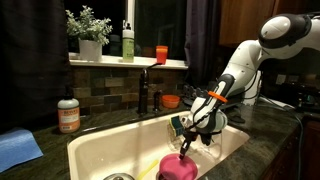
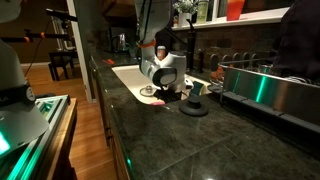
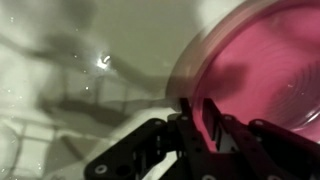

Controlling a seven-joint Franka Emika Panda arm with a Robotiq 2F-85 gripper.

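A pink bowl stands in the white sink, close to its front. My gripper reaches down to the bowl's far right edge. In the wrist view the inside of the pink bowl fills the right side, and its rim runs down to the fingertips. My gripper has its two fingertips close together at that rim, with a narrow gap between them. Whether they touch or pinch the rim is hard to make out.
A dish rack with a green-and-yellow sponge stands behind the gripper. A dark faucet rises at the sink's back edge. The drain and a yellow object lie left of the bowl.
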